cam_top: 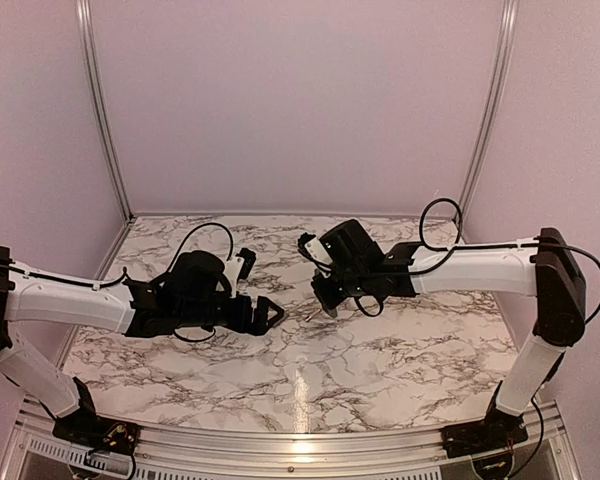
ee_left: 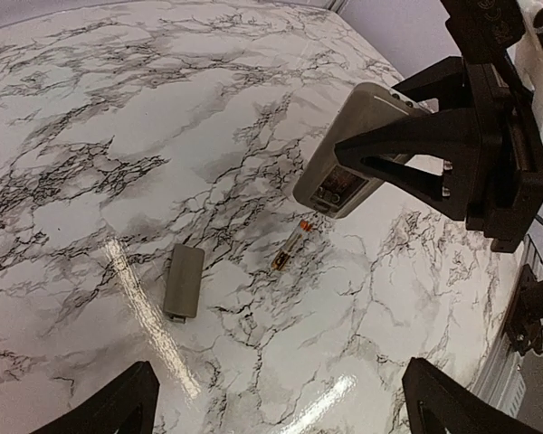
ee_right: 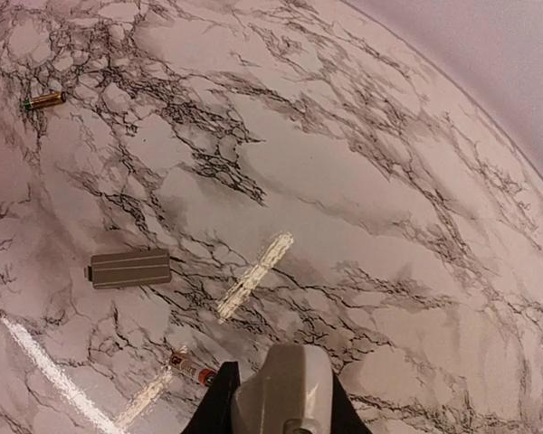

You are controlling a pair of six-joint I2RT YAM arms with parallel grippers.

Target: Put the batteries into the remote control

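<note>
My right gripper is shut on the grey remote (ee_left: 330,176), held above the table with its battery compartment visible in the left wrist view. A battery lies on the marble below it; a second battery (ee_right: 44,101) lies apart in the right wrist view. The grey battery cover (ee_left: 184,281) lies flat on the table (ee_left: 118,108), left of the nearer battery. My left gripper (cam_top: 268,312) stands open above the table left of the remote, its fingers at the bottom corners of its own wrist view.
Most of the marble table around these items is clear. Pale walls (cam_top: 300,110) and metal rails border the back and sides, and a metal rail (cam_top: 300,442) runs along the front edge.
</note>
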